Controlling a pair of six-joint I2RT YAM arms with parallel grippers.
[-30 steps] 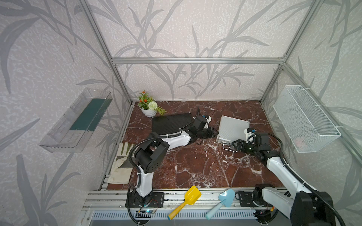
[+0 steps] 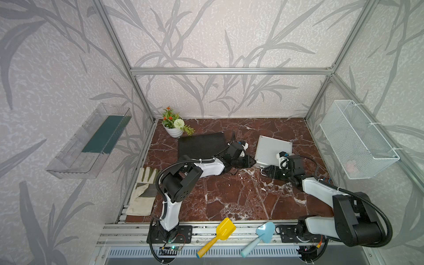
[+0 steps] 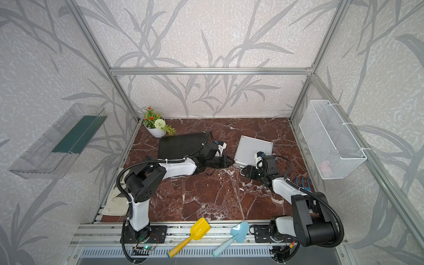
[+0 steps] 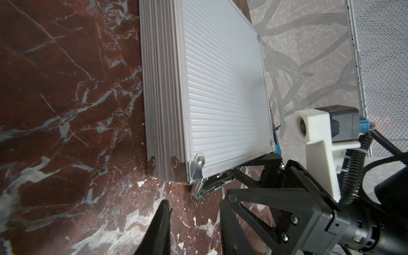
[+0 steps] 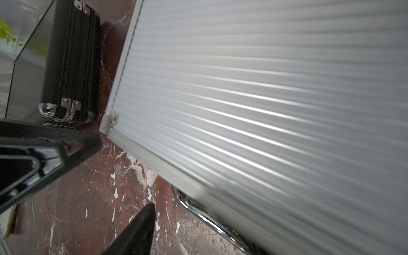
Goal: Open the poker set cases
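A silver ridged case (image 2: 273, 149) with a chrome handle (image 4: 204, 187) lies closed at the centre right; a black case (image 2: 198, 143) lies to its left, partly behind my left arm. My left gripper is beside the silver case's near left corner, low over the table; its fingertips look slightly apart, with nothing visible between them. My right gripper (image 2: 268, 172) is at that case's front edge by the handle. In the left wrist view its fingers reach under the edge; whether they grip anything is unclear.
A potted plant (image 2: 174, 130) stands back left and gloves (image 2: 137, 203) lie front left. Wire baskets (image 2: 357, 137) hang on both walls. Two scoops (image 2: 225, 227) lie past the front edge. The table's centre front is clear.
My right gripper has moved left along the silver case's front edge toward its left corner. My left gripper has shifted down and slightly forward to the near side, toward that corner.
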